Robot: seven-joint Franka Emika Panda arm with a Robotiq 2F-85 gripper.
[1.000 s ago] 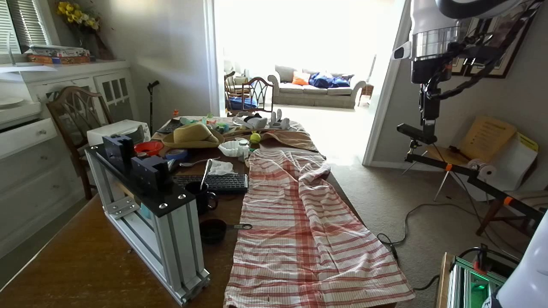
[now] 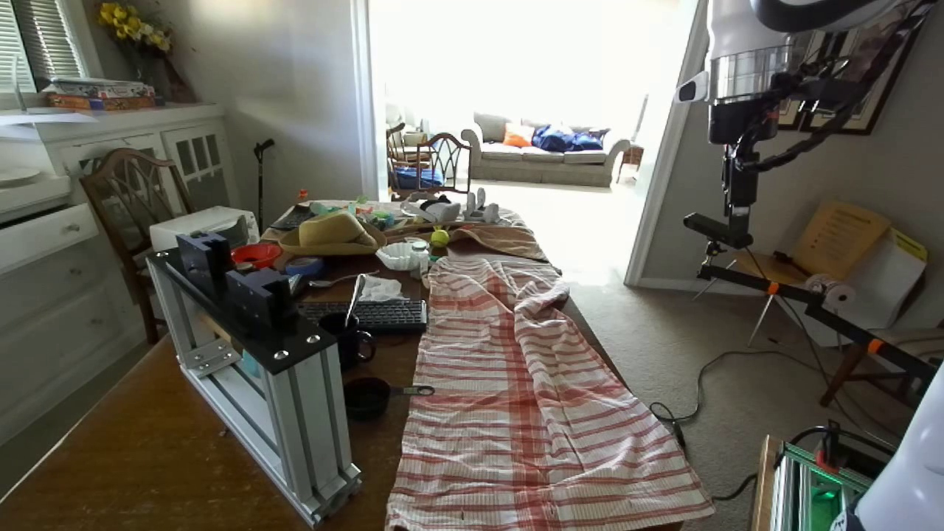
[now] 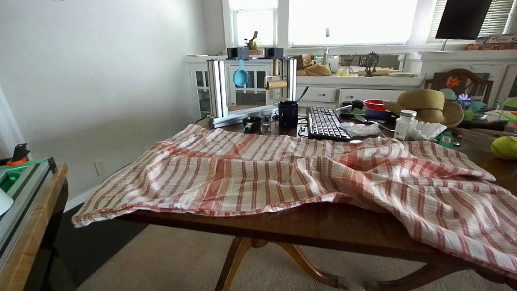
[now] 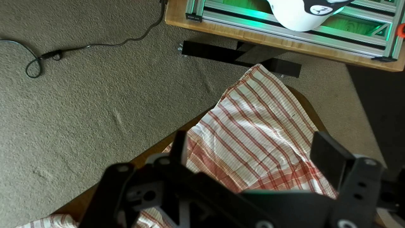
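Observation:
A striped red-and-white cloth (image 2: pixel 518 389) lies along one side of the wooden table, wrinkled, with parts of it hanging past the edge. In the wrist view, my gripper is high over one corner of this cloth (image 4: pixel 258 129). Its two dark fingers (image 4: pixel 327 157) stand wide apart, and only cloth and floor far below show between them. Exterior view 1 has the arm at upper right, off the table's side, with the gripper (image 2: pixel 730 226) clear of everything on it. Exterior view 2 does not include the gripper.
An aluminium frame (image 2: pixel 305 425) stands on the table, a blue spoon (image 3: pixel 240 77) hanging in it. Nearby are a dark mug (image 3: pixel 288 114), a black measuring cup (image 2: pixel 367 398) and a keyboard (image 3: pixel 325 123). Beyond sit a straw hat (image 2: pixel 332 231) and clutter. Above the cloth is free room.

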